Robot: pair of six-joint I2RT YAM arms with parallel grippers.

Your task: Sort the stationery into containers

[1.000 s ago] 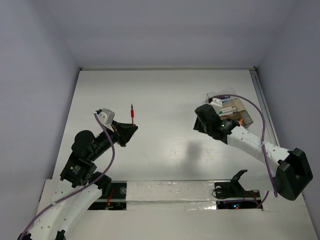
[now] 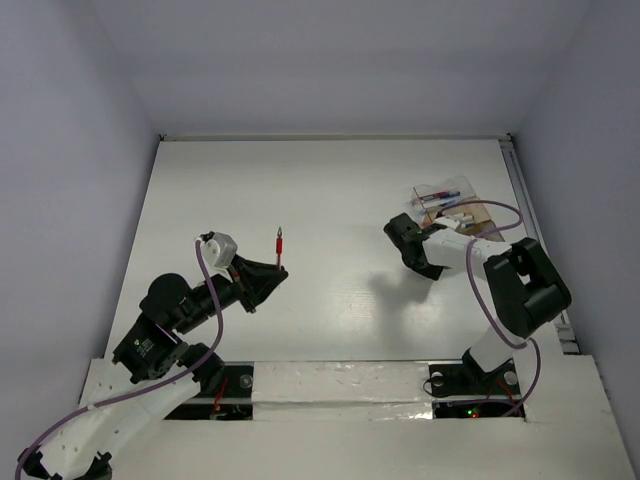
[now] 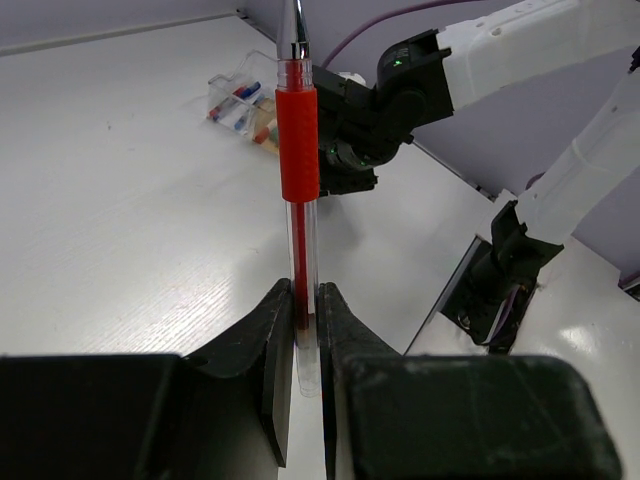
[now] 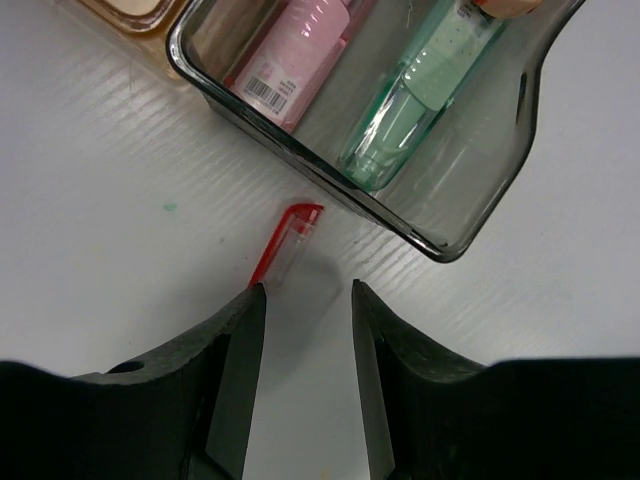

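Observation:
A red gel pen (image 3: 299, 145) stands upright between the shut fingers of my left gripper, at the left of the table in the top view (image 2: 262, 275). In the right wrist view a red pen cap (image 4: 287, 243) with a clear body lies on the table beside a dark clear container (image 4: 455, 225) holding pink and green items. My right gripper is part open just below the cap; the cap's lower end is close to the left fingertip.
Adjoining containers (image 2: 440, 190) with pens stand at the back right of the table, partly hidden by my right arm. The middle and left of the table (image 2: 260, 180) are clear.
My left gripper with the pen has moved slightly right and toward the near edge. The right arm has shifted, its elbow moving inward and its gripper low beside the containers.

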